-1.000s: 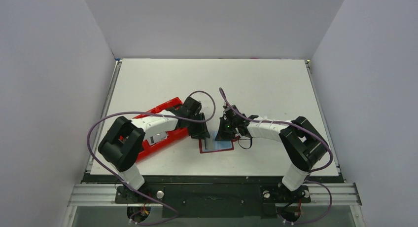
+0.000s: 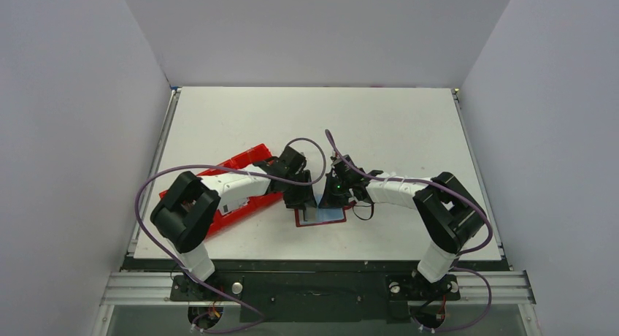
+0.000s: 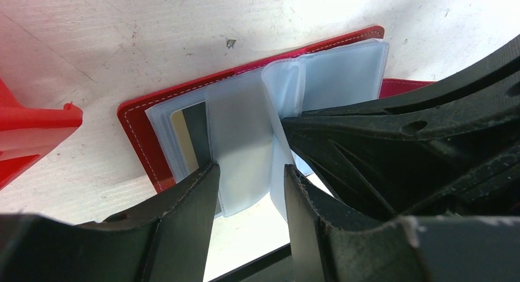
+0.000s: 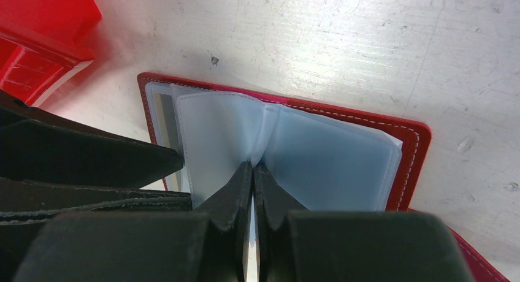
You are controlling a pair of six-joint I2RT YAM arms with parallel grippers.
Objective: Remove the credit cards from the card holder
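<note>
The red card holder lies open on the table, with translucent sleeves and cream and dark card edges showing at the left end. My left gripper is low over that end, part open, its fingertips on either side of a sleeve flap. My right gripper is shut on the raised middle of the translucent sleeve, pinching its fold. In the top view both grippers meet over the holder.
A red tray with compartments lies just left of the holder. The back of the white table is clear, as is the front right.
My left gripper has moved slightly right and down onto the holder over the last second. The right arm stays in place.
</note>
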